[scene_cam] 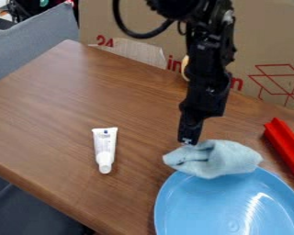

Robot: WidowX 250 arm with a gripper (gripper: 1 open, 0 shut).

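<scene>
My black gripper [189, 138] is at a light blue cloth [219, 160], its tip by the cloth's upper left part; it looks shut, and the cloth is bunched beside it, not pinched at the tip. The cloth lies over or just above the upper edge of a blue plate [230, 211] at the bottom right. A white tube [104, 147] lies on the wooden table [63, 110] to the left.
A red object [286, 147] lies at the right edge. Behind stands a cardboard box [266, 46], with a yellow object [186, 66] mostly hidden by the arm. The table's left and middle are clear except for the white tube.
</scene>
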